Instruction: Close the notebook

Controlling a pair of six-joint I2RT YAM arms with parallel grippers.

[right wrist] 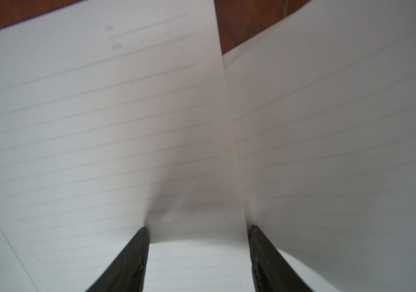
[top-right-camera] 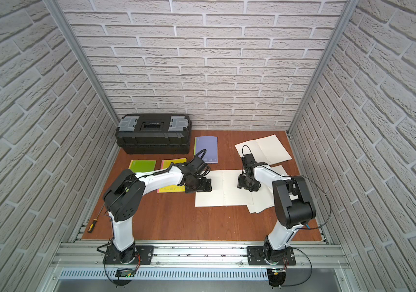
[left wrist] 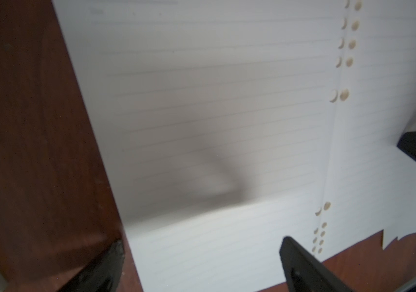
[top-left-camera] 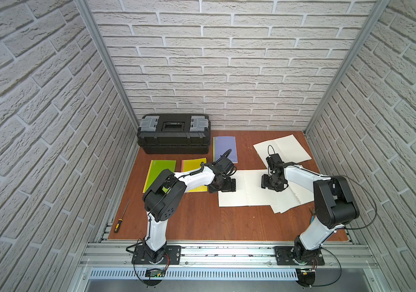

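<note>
An open notebook [top-left-camera: 236, 197] with white lined pages lies flat in the middle of the table. Over its left edge, my left gripper is open, one finger [left wrist: 108, 265] beyond the edge above the wood and the other over the page; nothing sits between them. My right gripper stands with fingers apart astride the notebook's right page edge. Its left finger [right wrist: 137, 248] is over the lined page, its right one above another open notebook [right wrist: 334, 146] partly under the first. Whether either touches the paper cannot be told.
A further open notebook [top-left-camera: 286, 146] lies at the back right. Closed blue [top-left-camera: 225, 148], yellow [top-left-camera: 193, 166] and green [top-left-camera: 159, 175] notebooks lie to the left and behind. A black toolbox [top-left-camera: 174, 138] stands at the back left; a screwdriver [top-left-camera: 118, 225] is at the left edge. The front middle is bare.
</note>
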